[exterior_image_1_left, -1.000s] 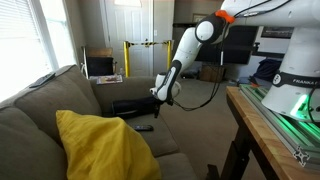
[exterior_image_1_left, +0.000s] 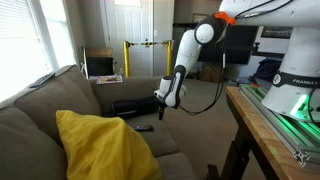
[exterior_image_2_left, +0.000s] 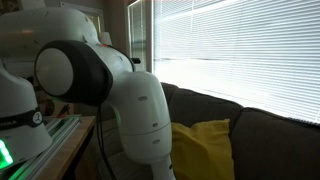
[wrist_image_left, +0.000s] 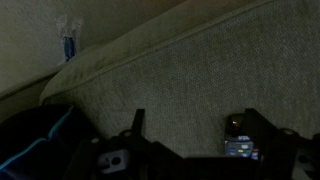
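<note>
My gripper is open above the grey sofa seat, with nothing between its fingers. In the wrist view, a dark remote with coloured buttons (wrist_image_left: 241, 148) lies on the cushion near the right finger, partly covered by it. A small dark object, likely this remote (exterior_image_1_left: 144, 127), shows on the seat in exterior view 1, below and left of the gripper (exterior_image_1_left: 160, 106). The yellow cushion (exterior_image_1_left: 100, 145) rests at the front of the sofa; exterior view 2 also shows the yellow cushion (exterior_image_2_left: 203, 150), but the arm hides the gripper there.
A black cushion (exterior_image_1_left: 135, 105) lies at the sofa's far end; the wrist view shows a dark item with a teal stripe (wrist_image_left: 45, 140). On the floor past the seat edge is a small blue item (wrist_image_left: 69, 46). A wooden table (exterior_image_1_left: 262, 130) stands at right.
The lower arm and gripper have shifted slightly to the right and lower in exterior view 1. The sofa and the things on it look unmoved.
</note>
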